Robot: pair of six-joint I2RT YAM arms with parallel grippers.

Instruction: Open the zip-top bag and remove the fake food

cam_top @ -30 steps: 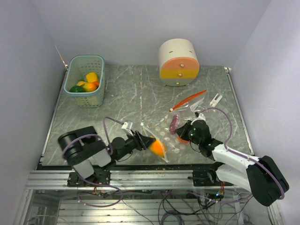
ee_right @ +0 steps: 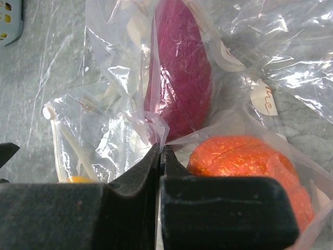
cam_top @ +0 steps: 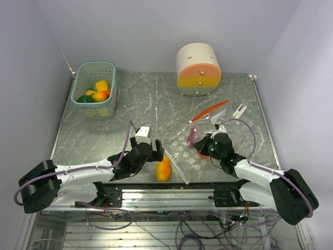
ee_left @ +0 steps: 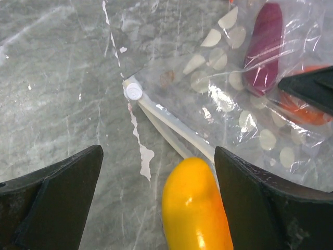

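The clear zip bag (ee_left: 234, 120) lies on the table's right part, holding a dark red food piece (ee_right: 179, 73) and an orange piece (ee_right: 250, 161). A yellow fake fruit (cam_top: 163, 169) lies on the table beside the bag's zipper edge. My right gripper is shut at the bag, its tips at the plastic film between the two pieces. My left gripper (cam_top: 146, 147) stands open above and left of the yellow fruit, with nothing between its fingers.
A green basket (cam_top: 93, 109) of fake produce stands at back left, a drawer cabinet (cam_top: 199, 57) at back center-right. An orange-handled tool (cam_top: 210, 108) and a white item (cam_top: 239, 110) lie behind the bag. The table's left middle is clear.
The yellow fruit has moved from inside the bag's edge onto the table just left of it. My left gripper has risen and turned over it. The right gripper is unchanged.
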